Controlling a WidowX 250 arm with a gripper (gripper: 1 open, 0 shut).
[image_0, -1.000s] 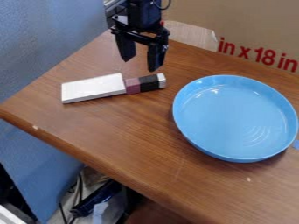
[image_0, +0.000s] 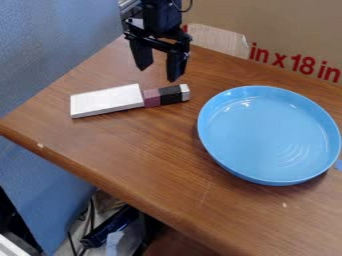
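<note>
A black gripper (image_0: 158, 62) hangs at the top centre over the table, its two fingers spread apart with nothing between them. Just below it lies a long flat item (image_0: 107, 102), mostly white, with a pink and dark end (image_0: 166, 95) toward the right. A light blue round plate (image_0: 267, 135) rests on the wooden table at the right, apart from that item.
The wooden table (image_0: 147, 170) has bare room in the front left and middle. A cardboard box (image_0: 281, 25) with red lettering stands behind it. A blue-grey surface (image_0: 40, 50) is at the left, beyond the table's edge, with clutter below at the lower left.
The gripper has shifted very slightly to the left. The long item and the plate have not moved.
</note>
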